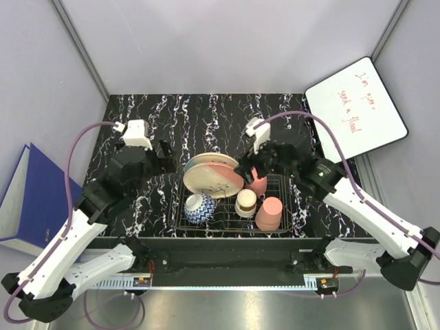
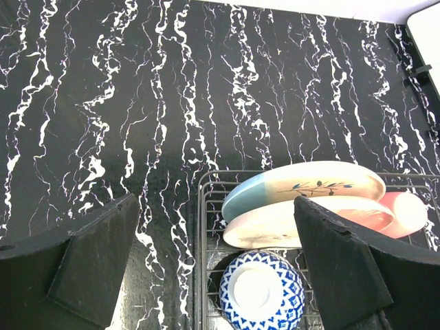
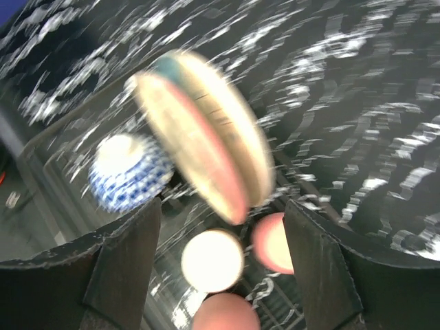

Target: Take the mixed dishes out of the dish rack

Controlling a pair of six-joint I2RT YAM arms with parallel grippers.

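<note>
In the top view a wire dish rack (image 1: 230, 225) holds two plates on edge, the front plate (image 1: 206, 180) and the rear plate (image 1: 212, 157). A blue-and-white bowl (image 1: 199, 208), a cream-and-brown cup (image 1: 245, 201), a front pink cup (image 1: 269, 214) and a rear pink cup (image 1: 258, 184) share the rack. My right gripper (image 1: 245, 169) hangs over the rear pink cup and the plates' right edge, partly hiding that cup; its fingers are apart, with nothing held. To the left of the rack, my left gripper (image 1: 167, 157) stands open and empty above the counter.
Bare black marbled counter (image 1: 206, 117) stretches behind the rack and to its left. A whiteboard (image 1: 359, 106) with red writing leans at the back right. At the far left stands a blue binder (image 1: 45, 199).
</note>
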